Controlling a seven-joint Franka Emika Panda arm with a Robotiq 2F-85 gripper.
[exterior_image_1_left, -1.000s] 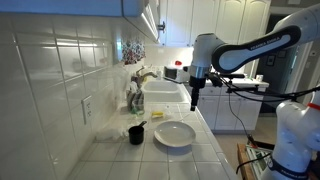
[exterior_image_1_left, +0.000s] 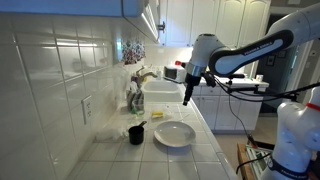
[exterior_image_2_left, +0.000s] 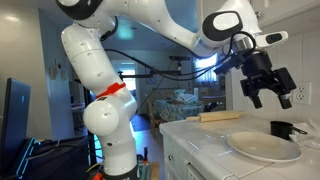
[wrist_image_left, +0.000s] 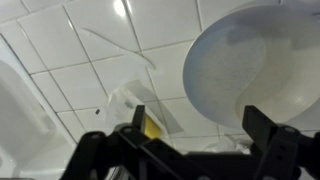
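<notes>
My gripper stands open, its two dark fingers wide apart with nothing between them. In exterior view 2 the gripper (exterior_image_2_left: 271, 102) hangs above a large round white dish (exterior_image_2_left: 262, 147), clear of it. The dish (wrist_image_left: 250, 65) fills much of the right of the wrist view. A small black pot with a handle (exterior_image_1_left: 136, 134) sits on the tiled counter beyond the dish. Near the left finger, in the wrist view, lies something yellow (wrist_image_left: 152, 128) in or beside clear, shiny material; its exact kind is unclear.
A white sink (exterior_image_1_left: 165, 93) lies toward the far end of the counter, with bottles (exterior_image_1_left: 138, 102) beside it. The tiled wall (exterior_image_1_left: 60, 90) bounds one side. A long, thin pale strip (wrist_image_left: 112, 45) lies on the tiles. The nearest counter tiles (exterior_image_1_left: 115, 163) are bare.
The dish and pot have not moved.
</notes>
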